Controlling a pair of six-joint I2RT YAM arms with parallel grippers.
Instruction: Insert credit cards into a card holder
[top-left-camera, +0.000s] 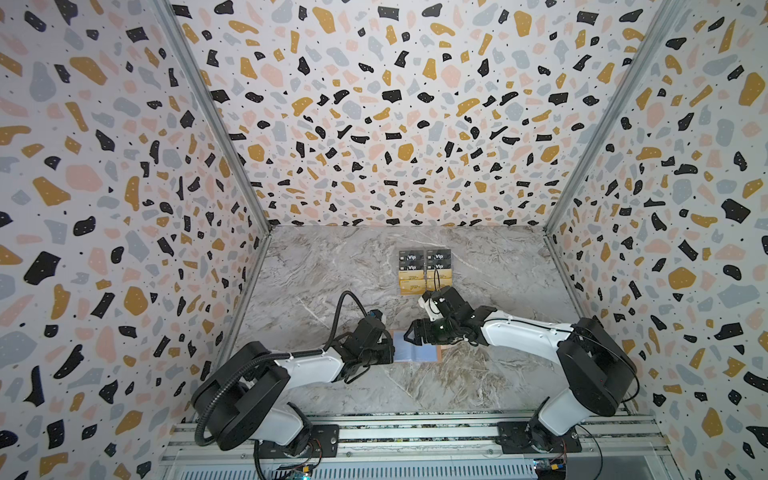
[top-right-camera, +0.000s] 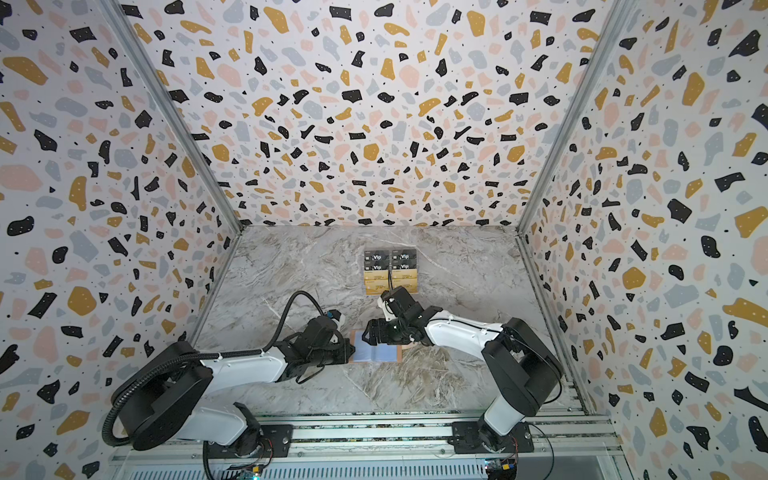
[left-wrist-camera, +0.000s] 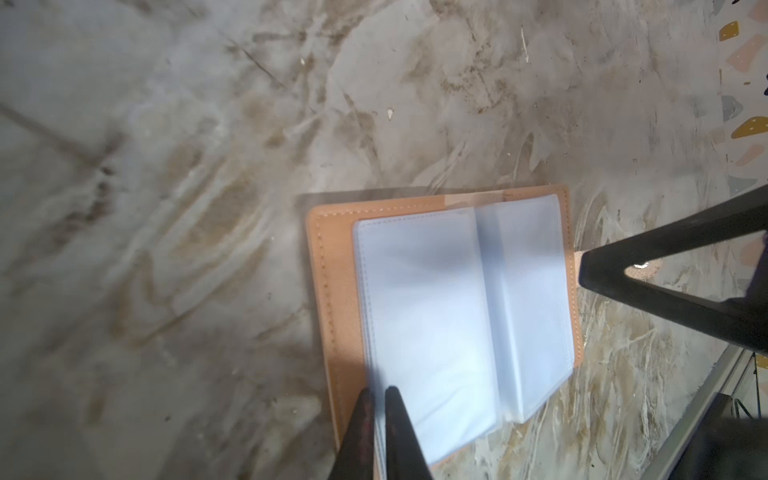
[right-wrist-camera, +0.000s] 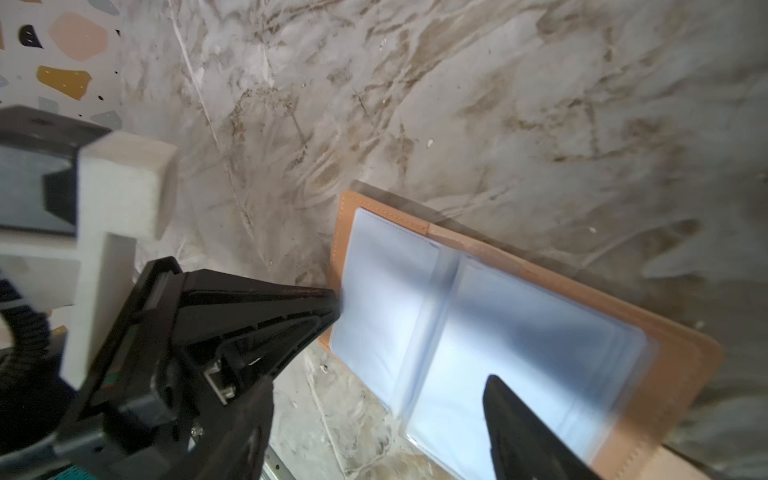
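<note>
The card holder (left-wrist-camera: 432, 320), tan with pale translucent sleeves, lies open on the marble table at front centre. My left gripper is at its outer tan edge; its fingertips look close together, with the sleeve's edge under or between them, unclear which. My right gripper stands open above the holder, nothing between its fingers. Behind them lie stacked cards in two columns, dark Vip cards (top-left-camera: 411, 260) and gold cards (top-left-camera: 412, 284).
The marble table (top-left-camera: 320, 264) is clear at both sides and at the back. Patterned walls enclose it on the back, left and right.
</note>
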